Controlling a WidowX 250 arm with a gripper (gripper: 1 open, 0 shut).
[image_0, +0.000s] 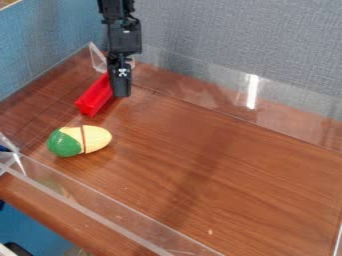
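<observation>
My black gripper (118, 82) hangs at the back left of the wooden tray, its dark fingers over the upper end of a red bar (94, 97). The bar lies tilted on the floor near the left side. Whether the fingers stand apart is hard to make out at this size. A yellow and green toy vegetable (80, 141) lies nearer the front left.
Clear plastic walls edge the wooden floor (234, 170), with clear corner brackets at the left. The middle and right of the floor are empty. A grey padded wall stands behind.
</observation>
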